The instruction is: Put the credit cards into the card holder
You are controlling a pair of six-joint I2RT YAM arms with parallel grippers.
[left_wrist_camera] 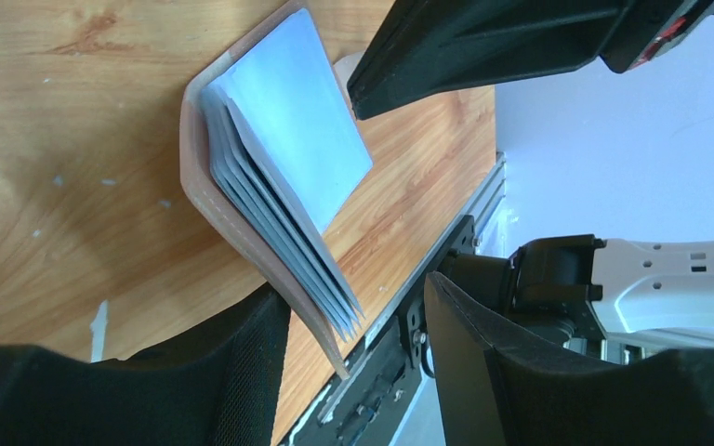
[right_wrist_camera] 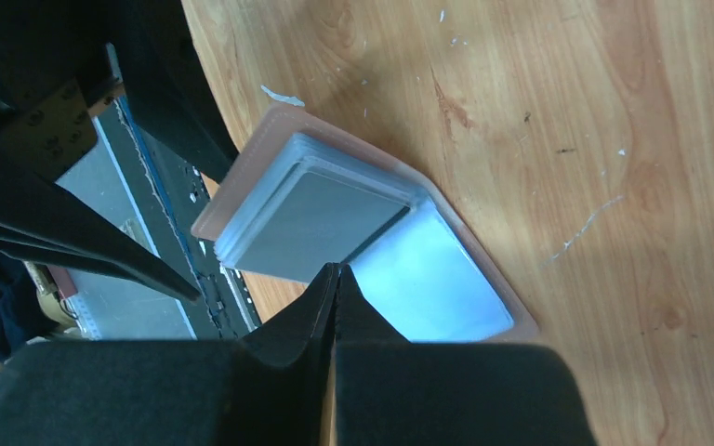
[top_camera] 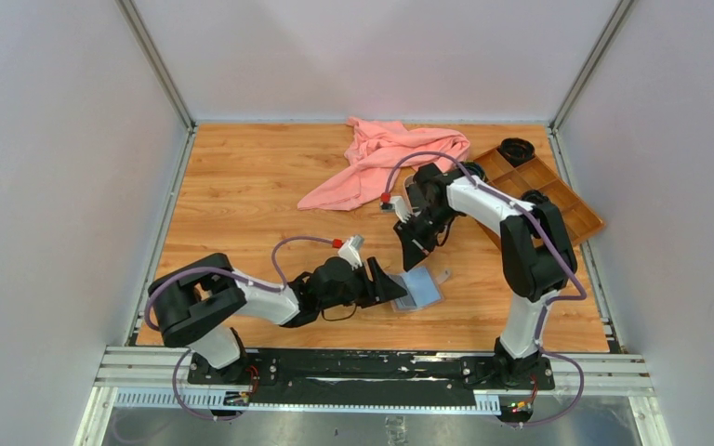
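The card holder (top_camera: pixel 422 288) lies on the table, its booklet of clear sleeves opened out, a light-blue face and a grey face showing. My left gripper is partly open at one end of it. A corner of the holder's cover (right_wrist_camera: pixel 206 221) reaches between the left fingers, with a gap beside it; whether a finger touches is unclear. Shut, with nothing showing between its fingers, my right gripper points down over the holder, near the blue face. In the left wrist view its fingertip (left_wrist_camera: pixel 372 93) is beside the blue face. No loose credit card can be made out.
A pink cloth (top_camera: pixel 381 158) lies at the back. The brown compartment tray (top_camera: pixel 567 200), holding black coils, stands at the right, partly behind the right arm. Table space at the left is free.
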